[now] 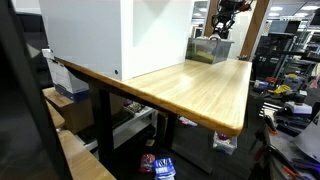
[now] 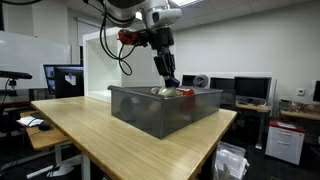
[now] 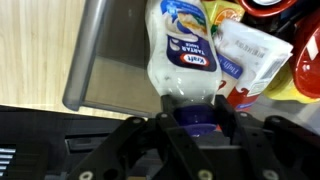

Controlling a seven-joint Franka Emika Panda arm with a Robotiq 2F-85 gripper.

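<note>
A white bottle (image 3: 183,50) with a blue-and-red label and a purple cap (image 3: 194,114) lies under my gripper in the wrist view. The gripper is shut on the cap, with dark fingers on either side of it. In exterior view 2 the gripper (image 2: 170,82) reaches down at the mouth of a grey bin (image 2: 150,118); the bottle's pale body shows at the rim. Whether the bottle touches the bin floor cannot be told. In exterior view 1 the gripper (image 1: 222,30) is small, above the bin (image 1: 203,52).
Beside the bottle in the bin are a white packet (image 3: 250,50) and several red-rimmed containers (image 3: 308,60). Bin walls stand lower than the gripper. The wooden table (image 2: 95,135) is clear in front of the bin; a white box (image 1: 135,35) stands on it further along.
</note>
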